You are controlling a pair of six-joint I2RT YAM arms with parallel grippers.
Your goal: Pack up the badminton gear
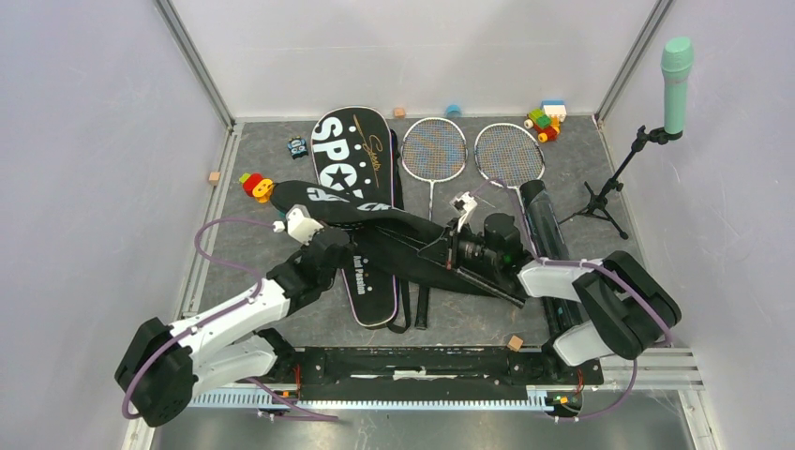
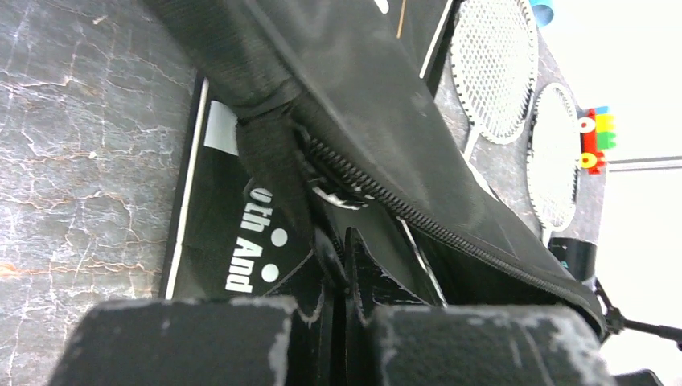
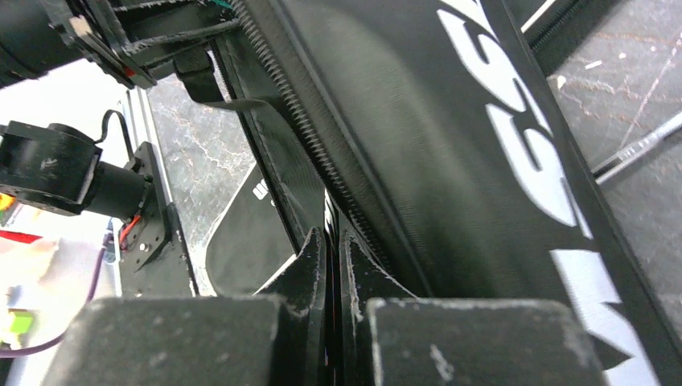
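A black bag with white letters [image 1: 412,225] lies slantwise across the middle, its zipped side partly parted. My left gripper is shut on a fold of black cloth at the bag's opening, beside the zipper teeth [image 2: 354,173]. On the other side, my right gripper is shut on the thin shaft of a racket in the same bag, just below its zipper. A second black bag [image 1: 356,141] with white print lies flat beneath. Two more rackets, one near [image 1: 434,150] and one further right [image 1: 509,153], rest on the floor, the nearer one's shaft partly covered by the slanted bag.
A dark tube [image 1: 544,220] lies at the right, partly behind my right arm. Beyond it stands a tripod [image 1: 605,197] with a green microphone [image 1: 676,75]. Toy blocks [image 1: 546,124] sit at the back, and a toy [image 1: 257,187] touches the bag's left end.
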